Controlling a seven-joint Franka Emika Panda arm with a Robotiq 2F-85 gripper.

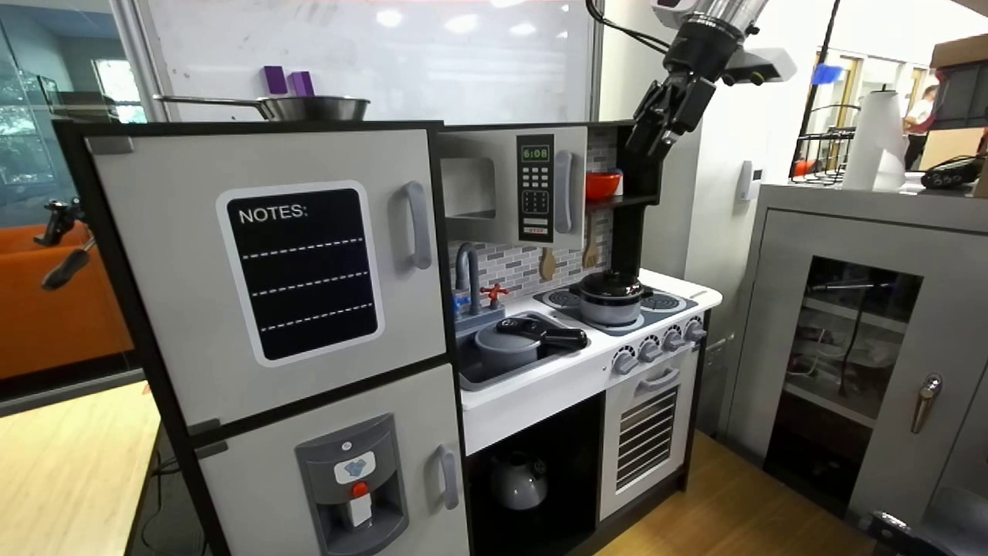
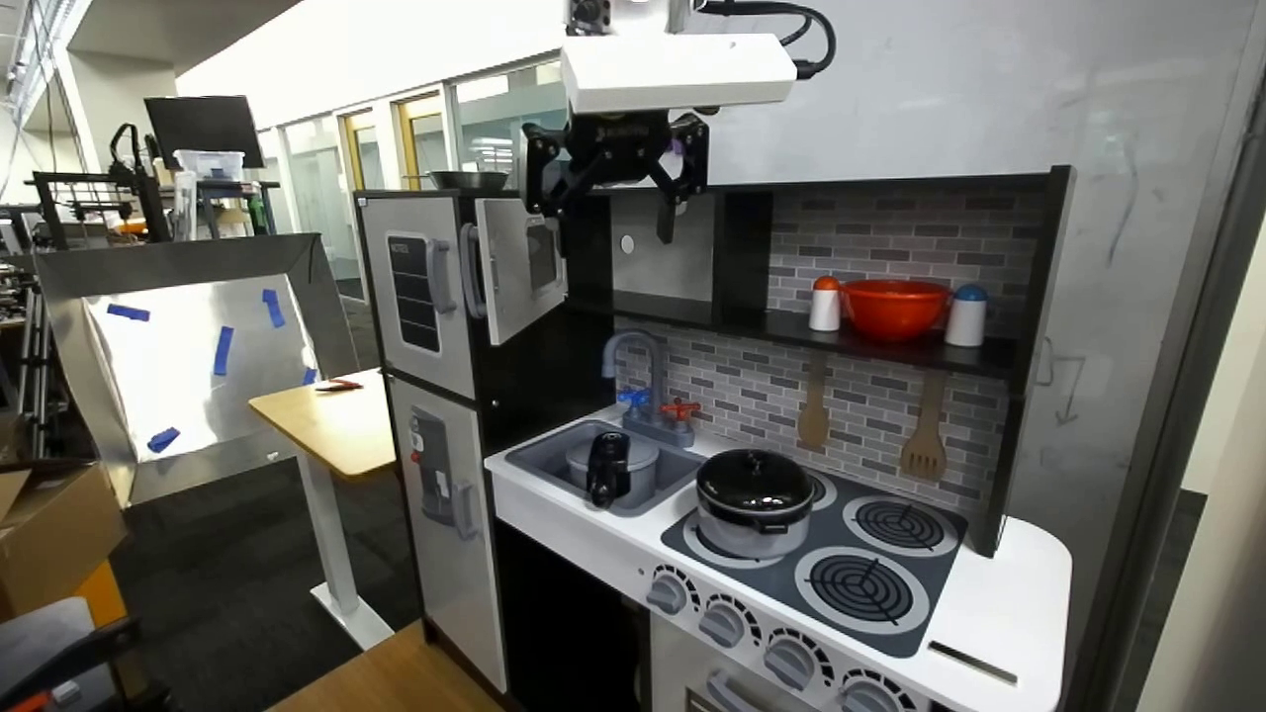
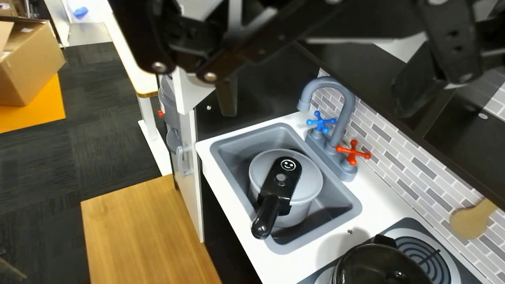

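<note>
My gripper [image 2: 611,220] is open, its fingers spread apart with nothing visible between them. It hangs high in front of the upper shelf, near the open microwave door [image 2: 522,271]. In the wrist view, one dark finger [image 3: 228,97] shows left of the faucet and the other at right. Below, a grey pot [image 3: 303,210] with a black-handled grey lid sits in the sink [image 3: 232,158]. A second pot with a black lid [image 2: 756,480] rests on the stove [image 2: 682,536]. An orange-red bowl [image 2: 896,309] stands on the shelf between two shakers.
A faucet [image 3: 348,106] with blue and red taps rises behind the sink. Two wooden utensils, including a slotted fork [image 2: 925,445], hang on the tiled wall. A metal pan [image 1: 315,108] lies atop the fridge [image 1: 167,232]. The right end of the counter [image 2: 1030,581] is clear.
</note>
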